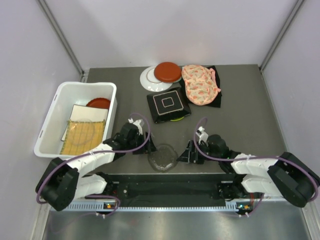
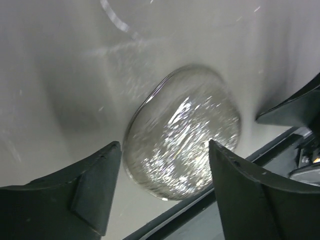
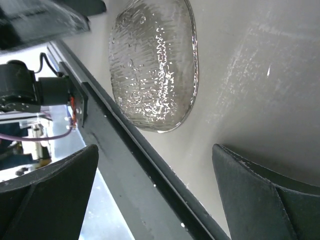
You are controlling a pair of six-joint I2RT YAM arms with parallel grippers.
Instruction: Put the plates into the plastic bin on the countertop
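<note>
A clear, glassy plate (image 1: 162, 157) lies on the counter near the front edge, between my two grippers. My left gripper is just over its left side, fingers apart with the plate visible between the fingers. My right gripper stands open at the plate's right, low at the counter's edge, nothing between its fingers. The white plastic bin (image 1: 44, 125) on the left holds a red plate (image 1: 98, 102), a white board and a yellow piece with a clear round item on it.
A black square dish (image 1: 168, 105), white plates (image 1: 150, 84), an orange plate (image 1: 167, 71) and patterned cloth (image 1: 201, 84) lie at the back. The counter's right part is clear. The front edge (image 3: 135, 155) runs right beside the clear plate.
</note>
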